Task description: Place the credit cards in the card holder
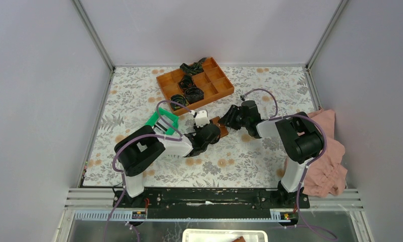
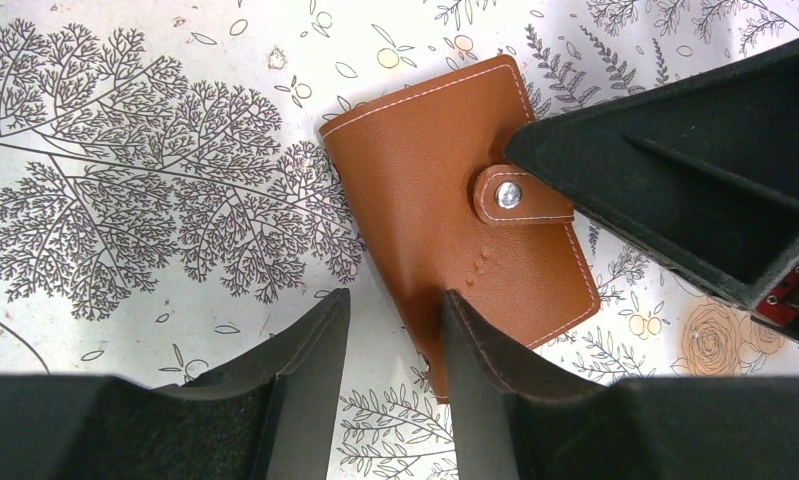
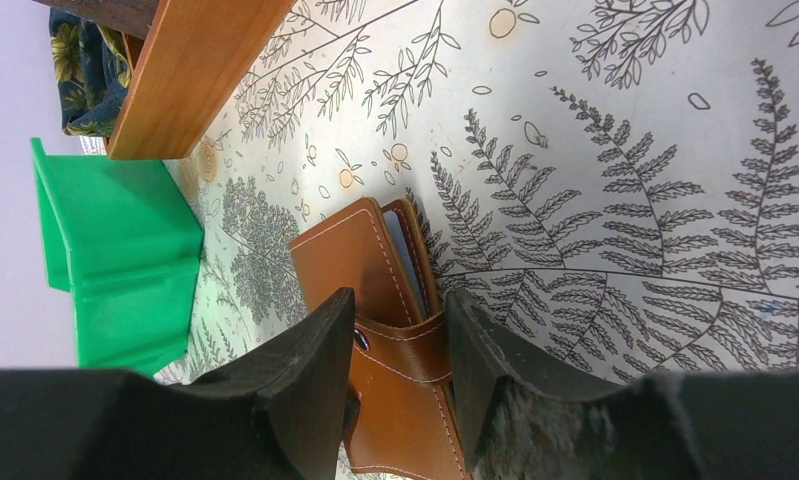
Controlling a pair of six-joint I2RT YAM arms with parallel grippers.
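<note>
The brown leather card holder lies on the patterned cloth, its snap strap over the edge. In the left wrist view my left gripper stands part open above the holder's spine side, one finger over the leather and the other over cloth. The black fingers of the other arm reach in at the right over the strap. My right gripper is open, with the strapped edge of the holder seen between its fingers. A pale layer shows between the covers; whether it is a card is unclear.
A green bin with dark and white flat items stands left of the holder. Behind it, a wooden compartment tray holds dark bundles. Pink cloth hangs at the right edge. Cloth at the right back is bare.
</note>
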